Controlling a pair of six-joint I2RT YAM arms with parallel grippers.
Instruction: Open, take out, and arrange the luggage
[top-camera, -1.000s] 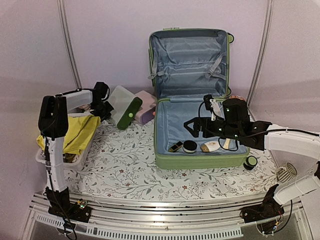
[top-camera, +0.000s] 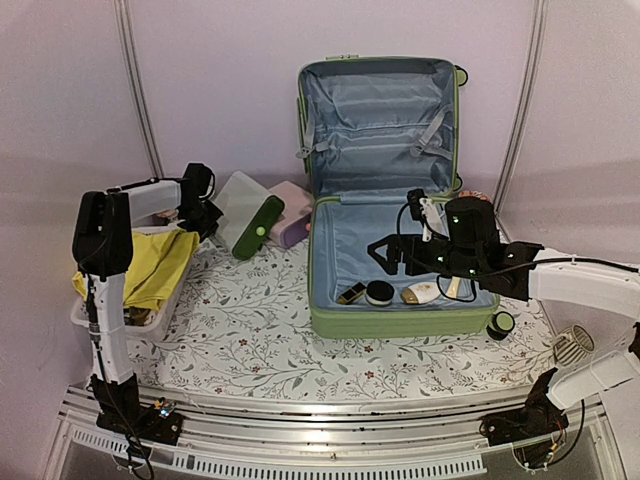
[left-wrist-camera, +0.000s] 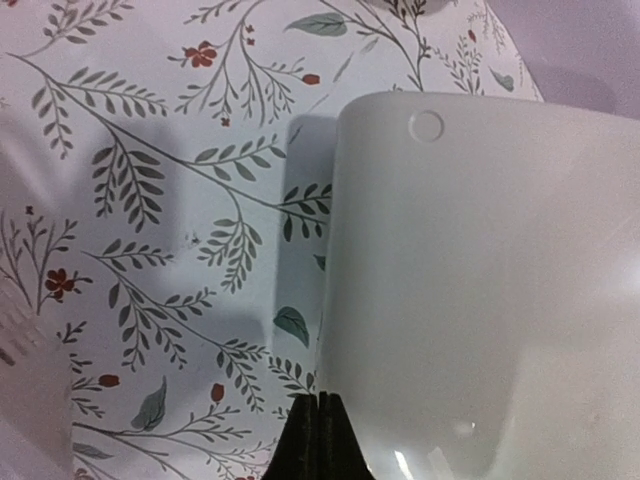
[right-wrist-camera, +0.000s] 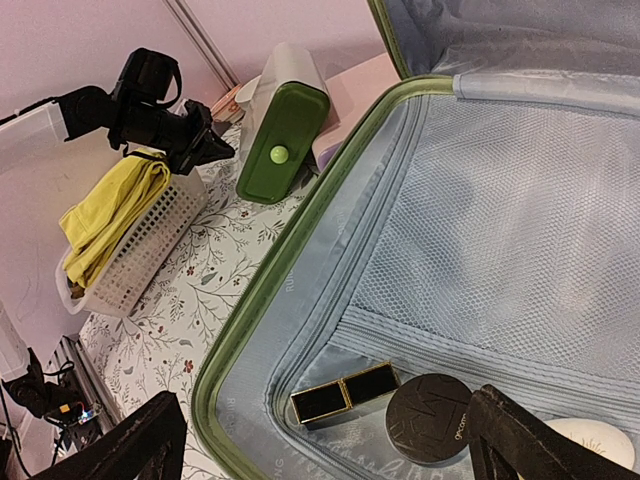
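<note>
The green suitcase (top-camera: 400, 322) lies open, lid upright; inside are a black-and-gold item (right-wrist-camera: 320, 398), a round black tin (right-wrist-camera: 425, 420), a pale bottle (top-camera: 420, 293) and other small items. My left gripper is shut beside a white box (left-wrist-camera: 480, 250) with a green end (right-wrist-camera: 285, 140), at the back left; nothing shows between its fingers. My right gripper (top-camera: 400, 255) hangs open over the suitcase, its fingers at the lower edge of the right wrist view.
A white basket (top-camera: 150, 325) with yellow cloth (top-camera: 150, 270) stands at left. A pink box (top-camera: 292, 205) is behind the white one. A striped mug (top-camera: 572, 345) and a round dark-green item (top-camera: 501, 325) lie at right. The floral surface's front middle is clear.
My left arm has shifted very slightly near the white box. The right arm and the suitcase look unchanged.
</note>
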